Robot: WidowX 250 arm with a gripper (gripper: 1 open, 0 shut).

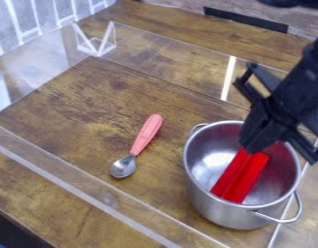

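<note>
A steel pot (206, 192) with two wire handles stands at the right, and red elongated objects (239, 176) lie inside it. My black gripper (259, 131) hangs over the back right part of the pot, above the red objects. I cannot make out anything between its fingers. A spoon (143, 136) with a pink handle and a metal bowl lies on the wooden table to the left of the pot.
The wooden table (84, 107) has clear room at the left and back. Clear plastic edging runs along it, with a white wire piece (94, 44) at the back left.
</note>
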